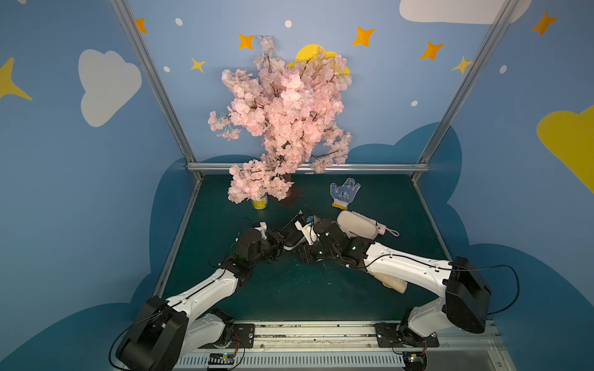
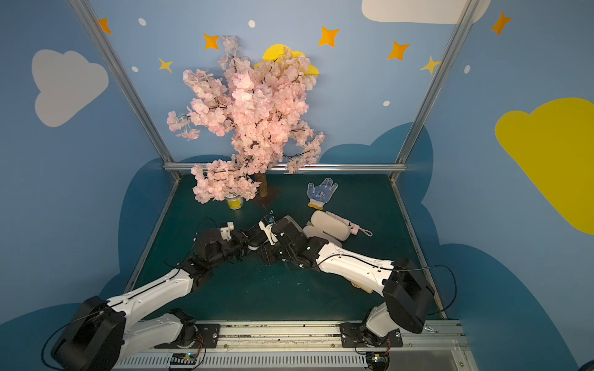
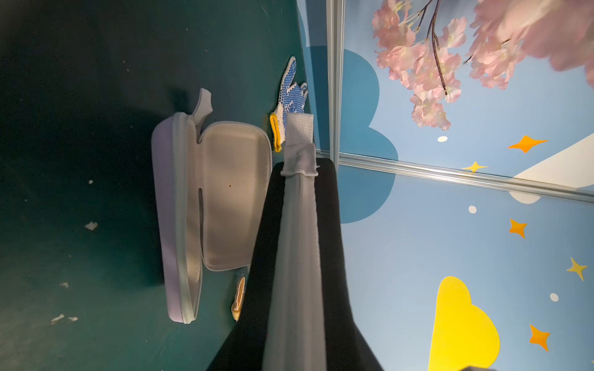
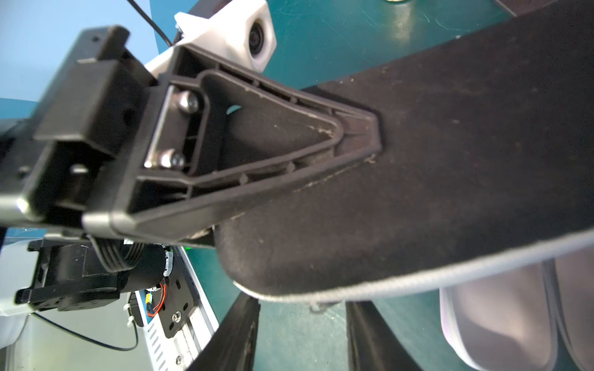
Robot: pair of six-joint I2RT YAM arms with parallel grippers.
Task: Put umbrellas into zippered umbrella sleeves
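A black zippered sleeve (image 4: 420,167) with a pale edge fills much of the right wrist view. My left gripper is shut on it; in the left wrist view its grey edge and pull tab (image 3: 300,130) show between the black fingers. Just below the sleeve's pale rim, my right gripper has its fingers apart, with a small grey bit (image 4: 318,306) of the sleeve near the gap. An open empty sleeve (image 3: 234,198), cream inside and lilac outside, lies on the table. In front of it a cream umbrella (image 1: 393,283) rests.
At the back lie a blue glove (image 1: 344,191) and a yellow can (image 1: 260,202) under overhanging pink blossoms (image 1: 290,111). My right arm covers part of the open sleeve and cream umbrella. The front of the green table (image 1: 290,296) is clear.
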